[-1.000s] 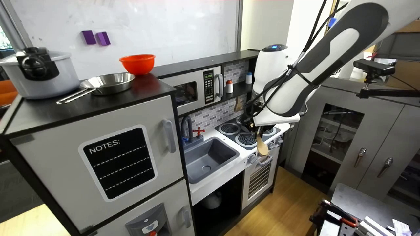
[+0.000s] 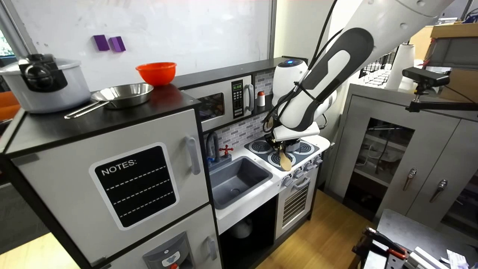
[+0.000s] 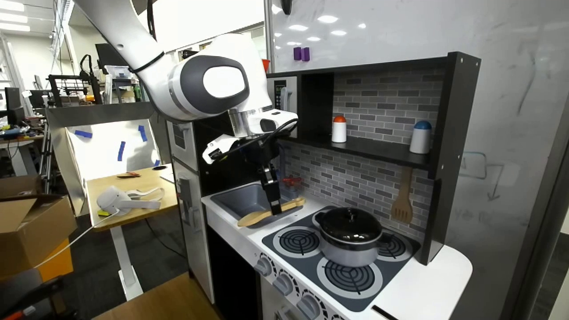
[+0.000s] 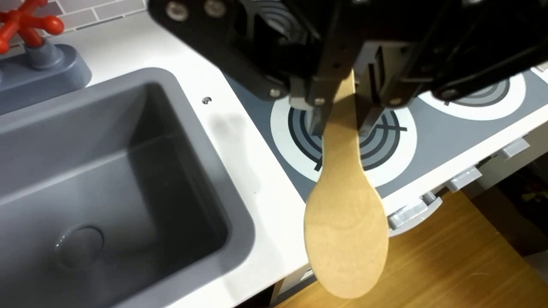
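A wooden spoon [image 4: 347,231] is held by its handle between the fingers of my gripper, its bowl hanging out toward the bottom of the wrist view. In exterior view 2 the gripper [image 3: 274,208] is shut on the spoon [image 3: 258,217], above the strip between the sink and the stove. Exterior view 1 shows the spoon [image 2: 285,161] over the front part of the stove [image 2: 274,155]. Left of the spoon in the wrist view lies the empty grey sink [image 4: 239,226].
A grey pot with a black lid [image 3: 349,226] stands on the stovetop. A wooden fork-shaped utensil [image 3: 403,202] hangs at the back wall. Two shakers, one orange-topped [image 3: 339,130] and one blue-topped [image 3: 421,138], stand on the shelf. The red faucet handle [image 4: 31,23] rises behind the sink.
In exterior view 1 the arm has moved left, toward the sink, carrying the spoon with it. The blue-topped shaker there is now hidden behind the arm.
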